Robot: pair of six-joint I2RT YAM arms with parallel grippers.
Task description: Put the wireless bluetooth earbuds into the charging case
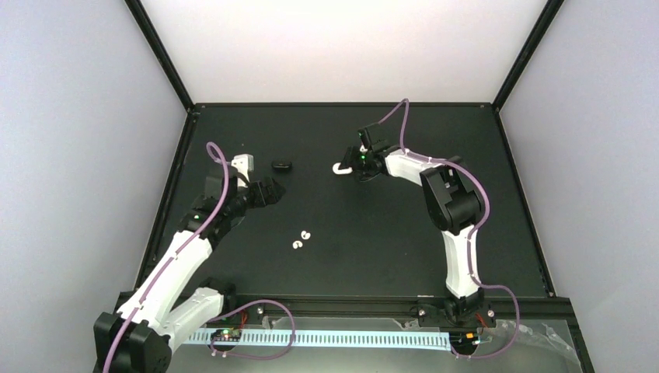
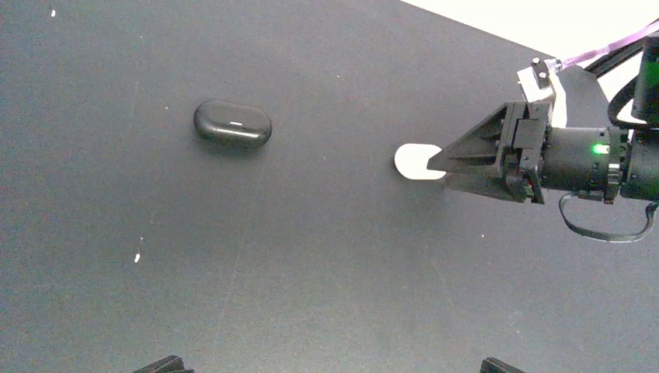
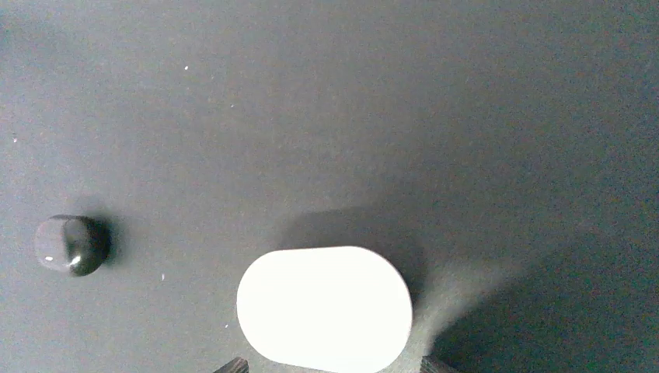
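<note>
The white case (image 1: 339,169) lies closed on the black table at upper centre. My right gripper (image 1: 346,162) is low at it, open; in the right wrist view, its fingertips (image 3: 234,366) show at the bottom edge on either side of the white case (image 3: 325,307). Two small white earbuds (image 1: 305,235) (image 1: 298,244) rest nearer the front, apart from both grippers. Above the table on the left, my left gripper (image 1: 281,191) stands open with nothing between its fingers. Just beyond it sits a glossy black case (image 2: 232,124), closed.
Bare table (image 1: 373,241) stretches between the arms and along the front. A rail (image 1: 373,339) runs in front of the table. Purple cables (image 1: 483,203) loop over both arms.
</note>
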